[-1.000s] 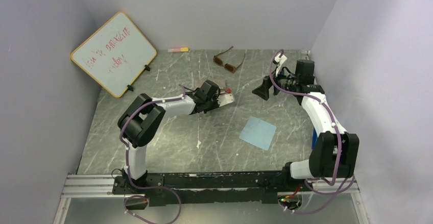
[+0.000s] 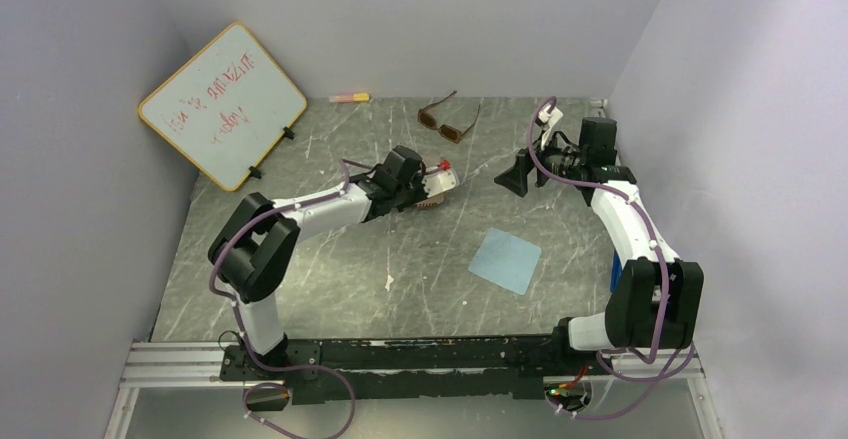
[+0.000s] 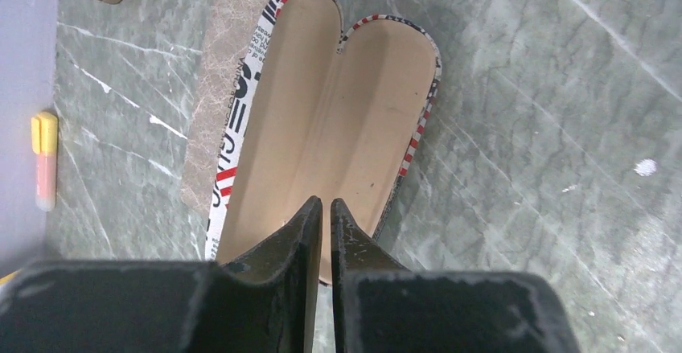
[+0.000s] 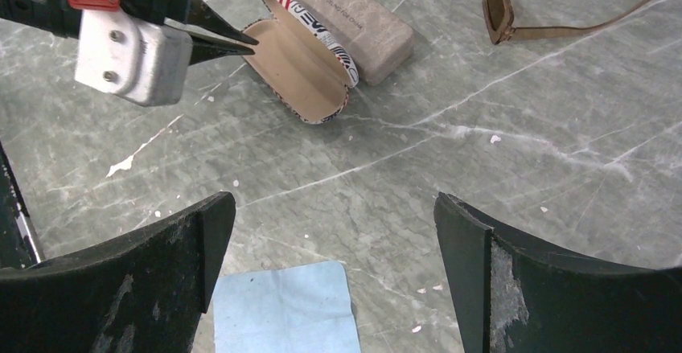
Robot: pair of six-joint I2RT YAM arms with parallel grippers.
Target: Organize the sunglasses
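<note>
An open glasses case [image 3: 378, 104] with a tan lining and printed rim lies on the marble table, beside a mottled grey box [image 4: 362, 23]. My left gripper is over the case's near end, fingers shut; whether they pinch part of the case is unclear. Brown sunglasses [image 2: 449, 131] lie behind the case with temples unfolded. My right gripper stands open at the right, above the table, nothing between its fingers.
A light blue cloth [image 2: 505, 260] lies front right. A whiteboard [image 2: 222, 104] leans at back left, and a marker [image 2: 349, 97] lies along the back. The front left is clear.
My left arm has moved slightly toward the back of the table over the past second. The right arm and sunglasses have not moved.
</note>
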